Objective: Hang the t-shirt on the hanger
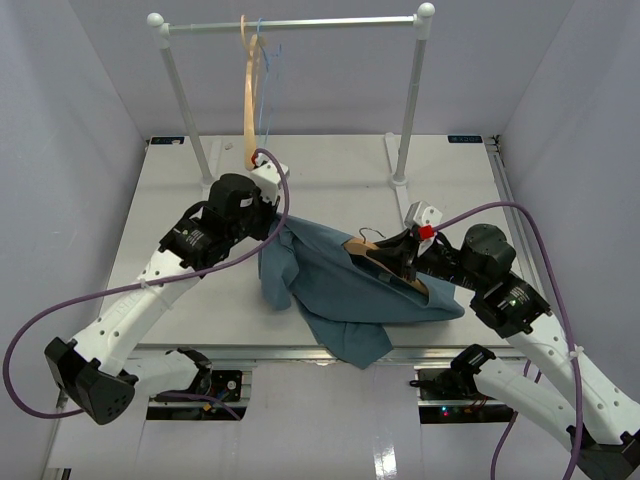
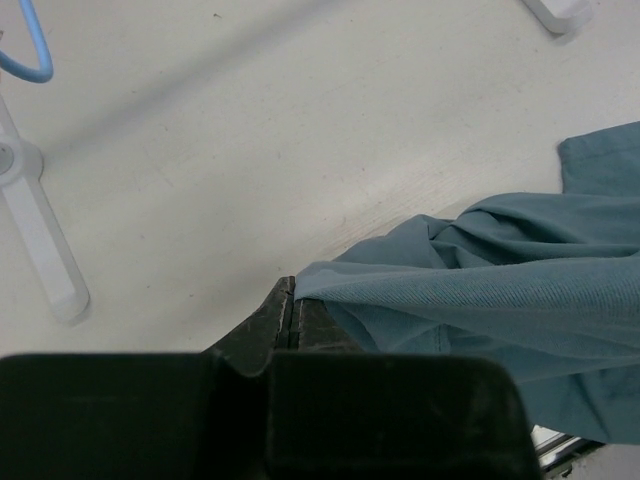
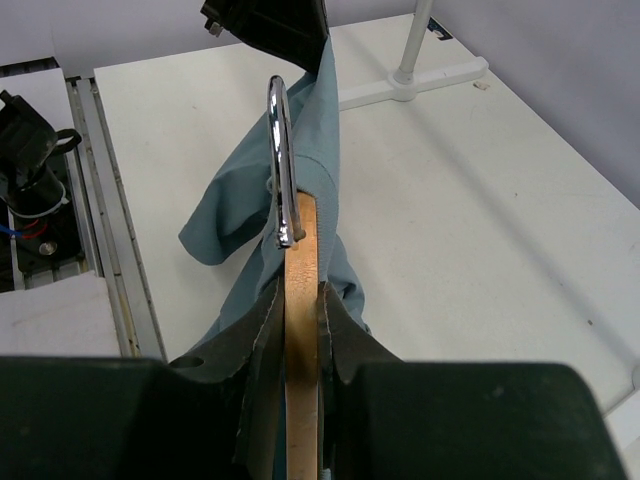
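A teal t-shirt is stretched over the white board between my grippers. My left gripper is shut on the shirt's upper left corner, lifting it. My right gripper is shut on a wooden hanger, which sits partly inside the shirt's fabric with its metal hook pointing out. In the top view the hanger lies diagonally within the shirt at the right.
A white rack stands at the back with a wooden hanger and blue hangers hanging on it. The back middle of the board is clear.
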